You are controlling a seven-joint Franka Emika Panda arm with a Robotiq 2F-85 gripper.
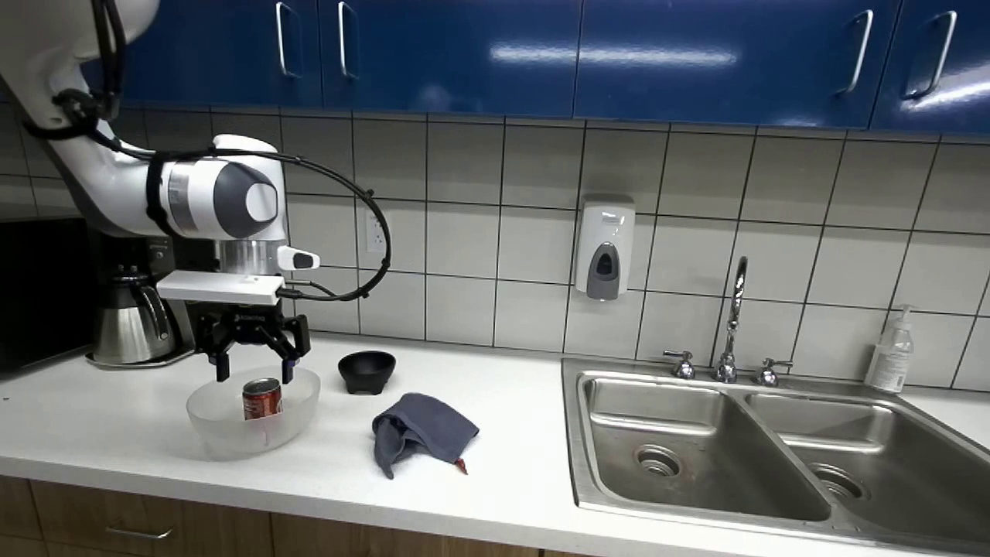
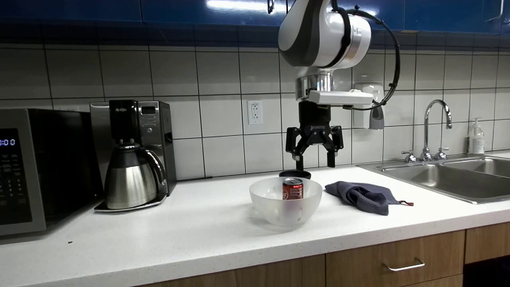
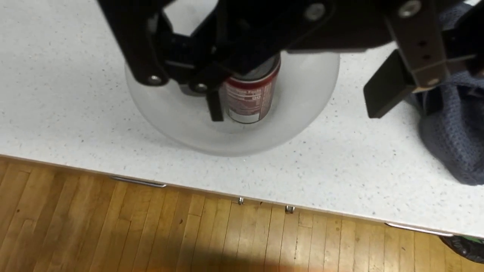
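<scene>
A red soda can (image 1: pixel 261 399) stands upright inside a frosted, translucent bowl (image 2: pixel 285 212) on the white counter. My gripper (image 1: pixel 255 370) is open above the bowl, its fingers apart and nothing held between them. In exterior view 2 the gripper (image 2: pixel 315 162) shows higher than the can (image 2: pixel 292 189) and somewhat to its right. The wrist view has the can (image 3: pixel 248 97) near the left finger, its top partly hidden by the gripper's linkage, while the right finger (image 3: pixel 385 86) hangs past the bowl's rim.
A small black bowl (image 1: pixel 366 371) sits behind, and a crumpled dark blue cloth (image 1: pixel 427 427) lies to the right. The coffee maker (image 2: pixel 134 167) and microwave (image 2: pixel 52 167) stand left. The double sink (image 1: pixel 696 445) is far right, with clear counter before it.
</scene>
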